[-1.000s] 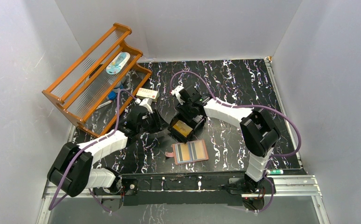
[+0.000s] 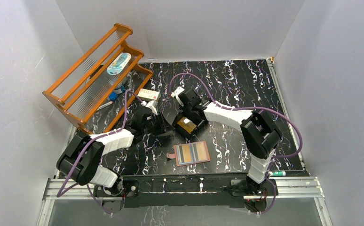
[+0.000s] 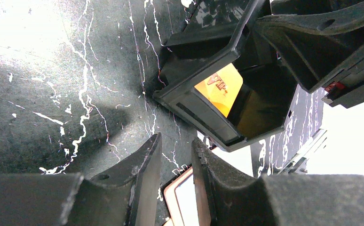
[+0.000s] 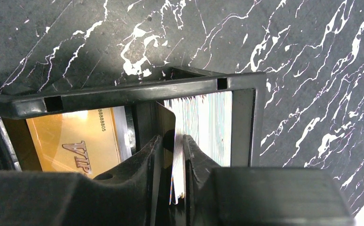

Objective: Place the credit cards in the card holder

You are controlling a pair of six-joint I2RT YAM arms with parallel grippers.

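The card holder lies open on the table near its front edge, pinkish with striped slots. Behind it stands a black box; its left compartment has a golden VIP card on top, the other a packed row of white card edges. Over that row, my right gripper is part open, with a brownish card leaning between its fingertips beside the white edges; no firm grip shows. My left gripper is part open and empty, just left of the box.
A wooden rack with several items stands at the back left, a small white carton near it. Table space at the right and back right is clear.
The left arm has shifted right, bringing its gripper closer to the box. The box has moved slightly toward the back right. The right arm has barely moved.
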